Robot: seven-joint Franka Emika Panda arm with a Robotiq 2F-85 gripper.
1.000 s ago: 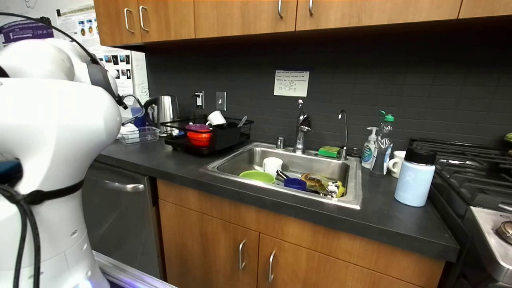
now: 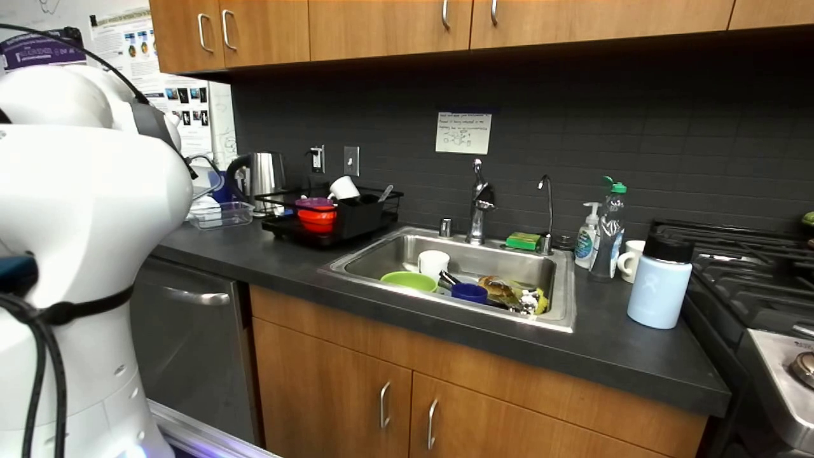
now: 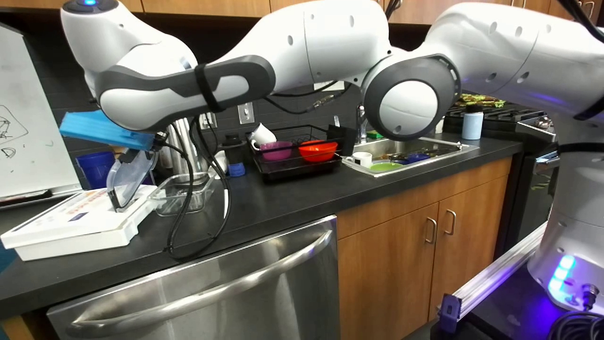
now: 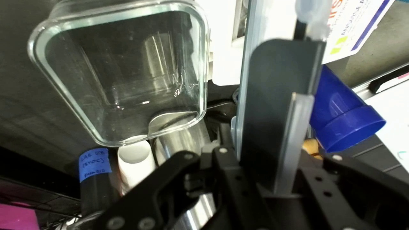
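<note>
My gripper is shut on a thin clear plastic piece (image 4: 243,88) with pale edges, perhaps a lid; I cannot tell for sure. In exterior view 2 this clear piece (image 3: 131,174) hangs tilted, its lower dark edge just over or touching the white box; which of the two is unclear. A clear glass container (image 4: 119,72) lies open and empty beside the held piece in the wrist view. In exterior view 2 the container (image 3: 184,194) stands on the counter, right of the white box (image 3: 73,218). Exterior view 1 hides my fingers.
Behind the container are a steel kettle (image 2: 267,177) and a blue cup (image 4: 345,115). A dish rack (image 3: 300,161) with bowls and a mug stands farther right, before the sink (image 2: 458,259). Loose arm cables (image 3: 187,226) hang down to the counter. The counter's front stretch is bare.
In exterior view 1 the arm's grey end section has shifted slightly, and the cable near it has moved a little. The counter, rack and sink things look the same.
</note>
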